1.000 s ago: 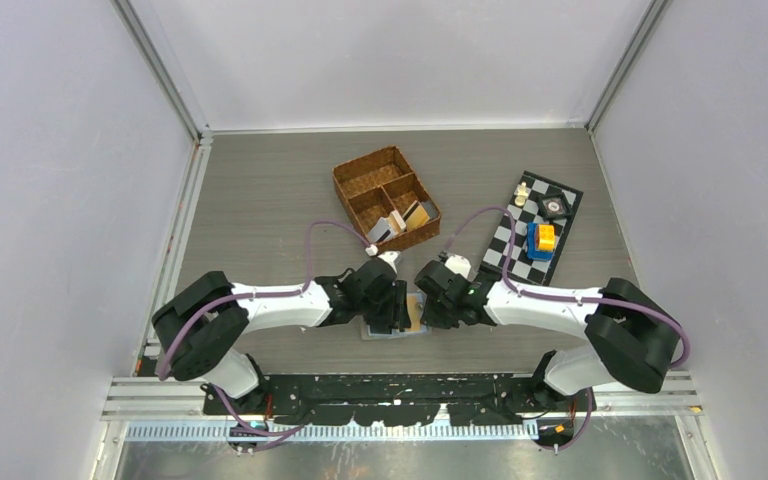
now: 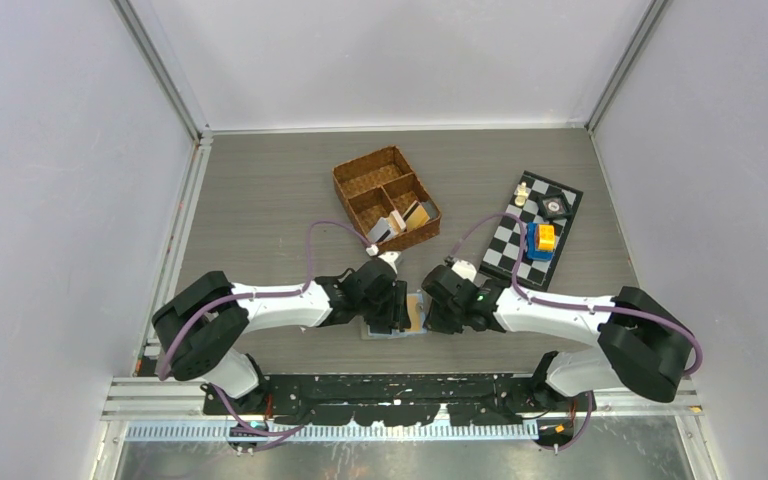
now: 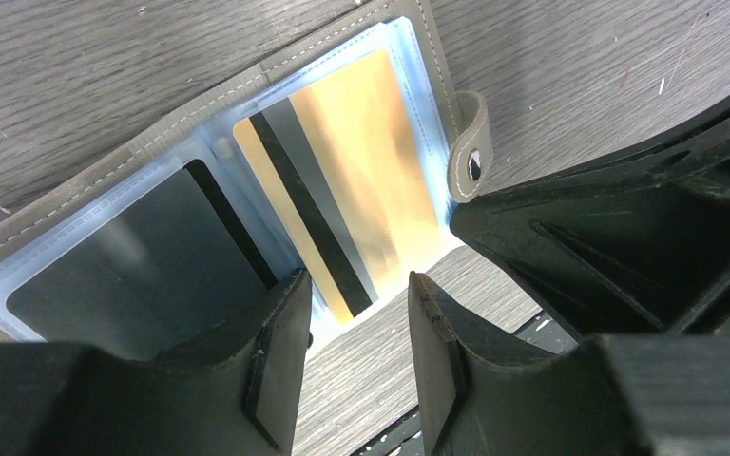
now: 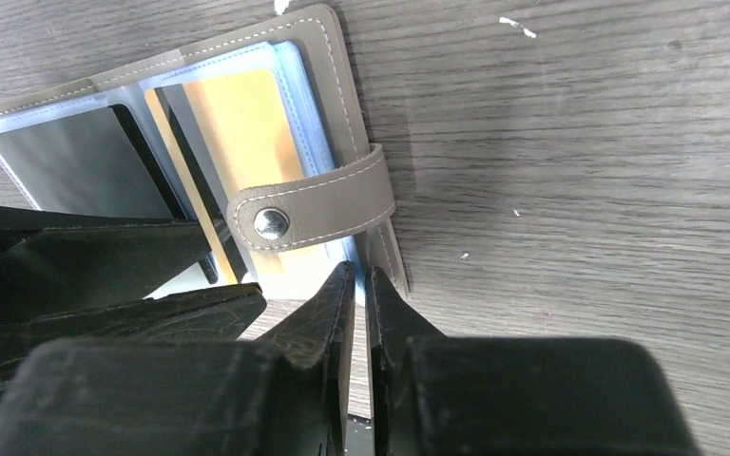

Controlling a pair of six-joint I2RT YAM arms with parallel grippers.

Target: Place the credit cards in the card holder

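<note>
The card holder [image 3: 181, 104] lies flat on the table, opened to clear blue-edged sleeves. One sleeve holds a gold card [image 3: 371, 152] with black and grey stripes, its neighbour a dark card [image 3: 143, 261]. My left gripper is over the holder's near edge, fingers apart, the gold card's corner visible between them; whether it grips the sleeve is unclear. At the near right corner, my right gripper has a narrow gap between its fingers, with the blue sleeve edge at the tips. The snap strap [image 4: 314, 209] folds over the gold card's sleeve.
Behind the arms stands a woven basket [image 2: 365, 173] with several cards [image 2: 400, 221] in its front compartments. A checkered board [image 2: 508, 242] carrying small objects lies at the right. Both grippers sit close together at the holder; the table left of the basket is clear.
My right gripper has shifted slightly to the right over the last second. The left arm, the holder and the basket look unmoved.
</note>
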